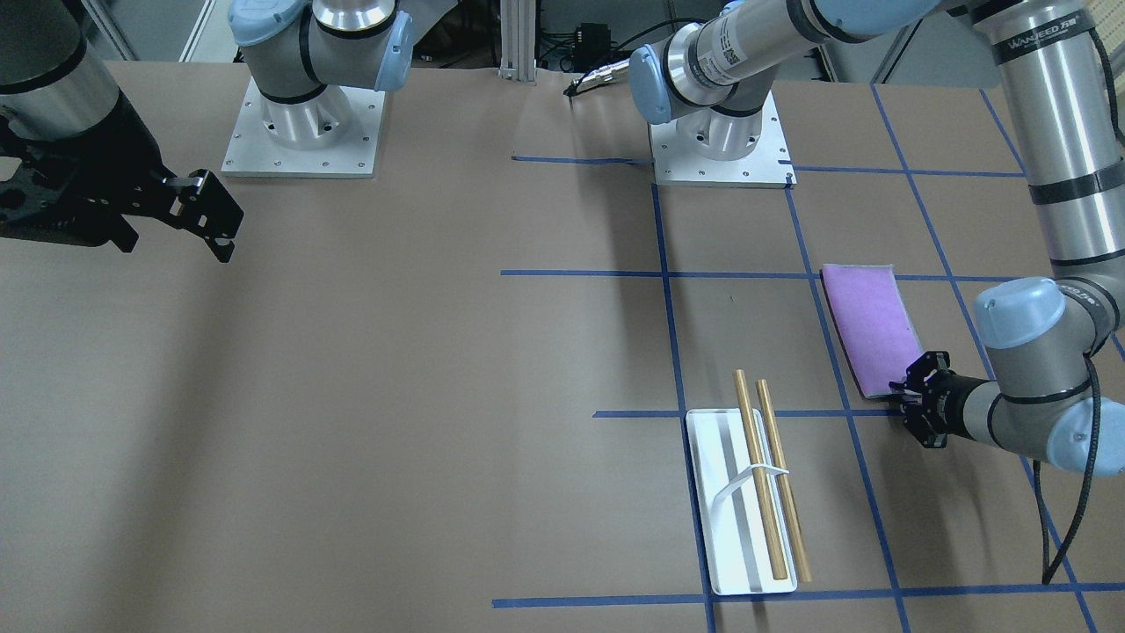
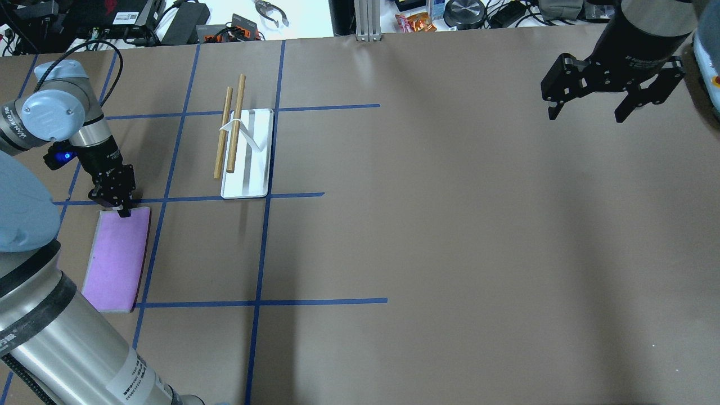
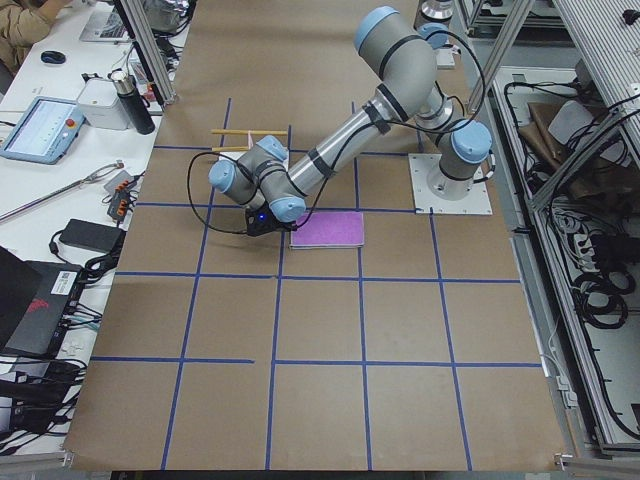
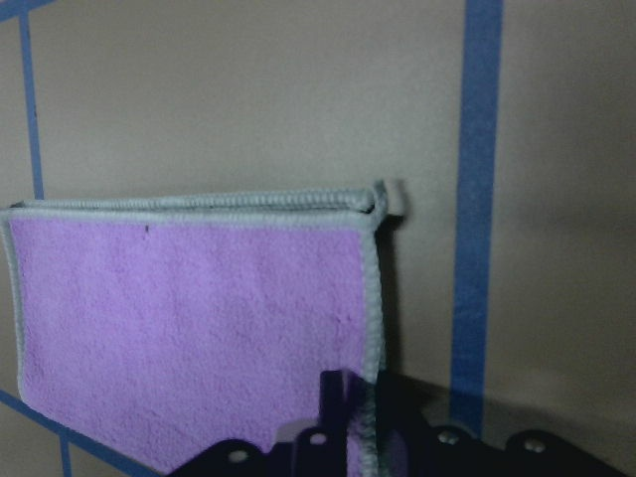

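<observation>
A purple cloth [image 1: 867, 322] with pale edging lies folded on the taped table, also seen as the purple rectangle [image 3: 326, 229] in the left view and [image 2: 116, 260] from above. My gripper [image 1: 904, 389] is low at its near edge, its tips [image 2: 122, 210] on that edge. In the left wrist view the dark fingers [image 4: 333, 407] meet the cloth's bordered edge; whether they are open or shut on it is hard to tell.
A white tray [image 1: 717, 527] holding two wooden sticks [image 1: 767, 517] sits left of the cloth. Another arm's black gripper [image 2: 611, 84] hangs over the far side. The middle of the table is clear.
</observation>
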